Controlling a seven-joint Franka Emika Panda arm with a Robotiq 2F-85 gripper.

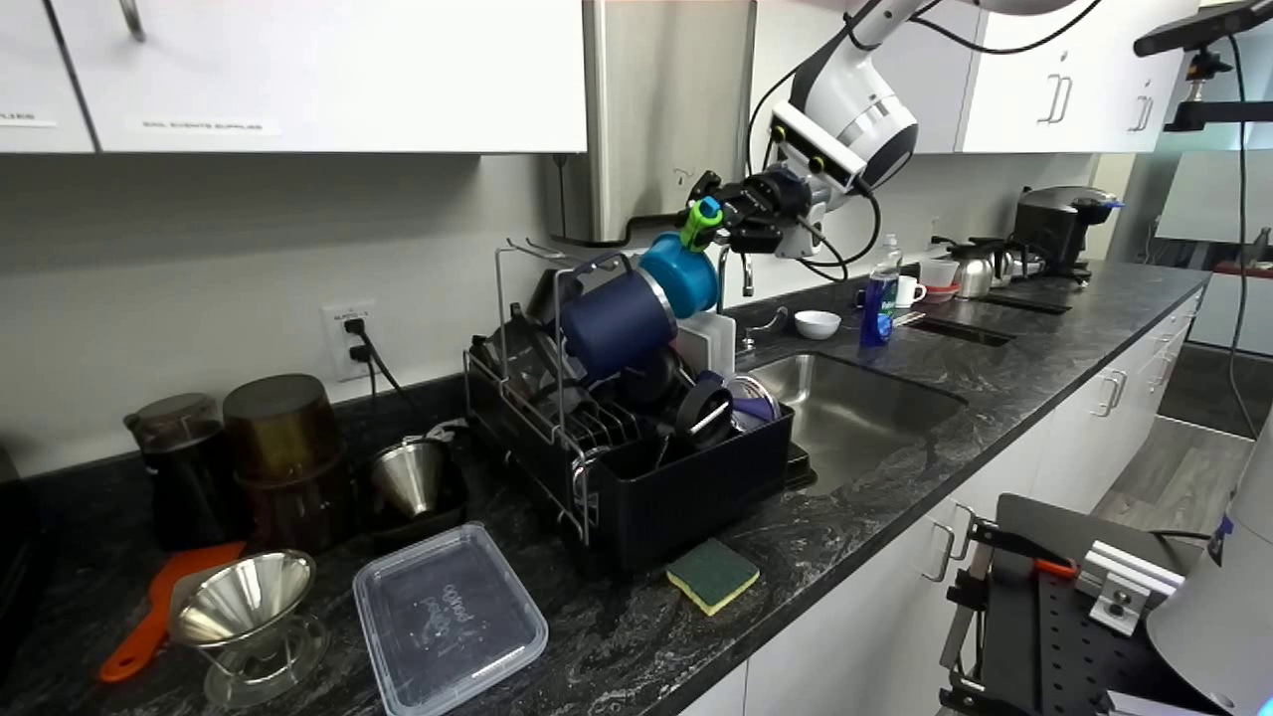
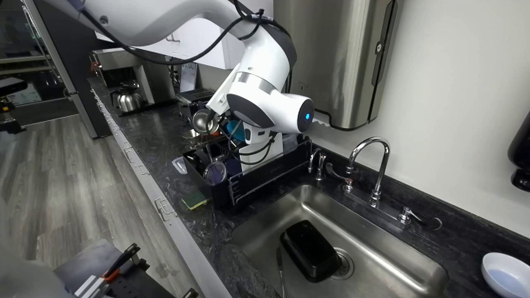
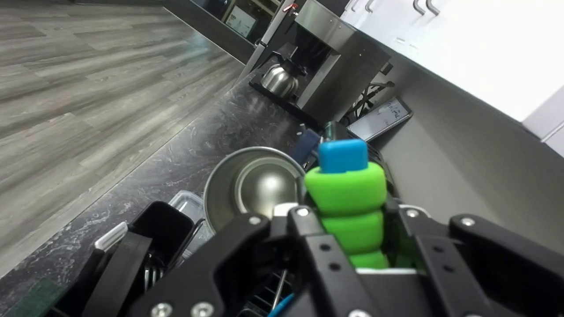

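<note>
My gripper is shut on the green, blue-tipped handle of a teal pot, above the sink-side end of the dish rack. In the wrist view the handle stands between both fingers, while only a sliver of the pot shows at the bottom edge. Exterior view 1 shows the pot close beside a navy pot resting high in the black dish rack; I cannot tell whether the two touch. The arm partly covers the teal pot in exterior view 2.
Several dishes crowd the rack. The steel paper towel dispenser hangs on the wall behind. A faucet rises behind the sink, which holds a black container. A sponge and a clear lid lie on the counter.
</note>
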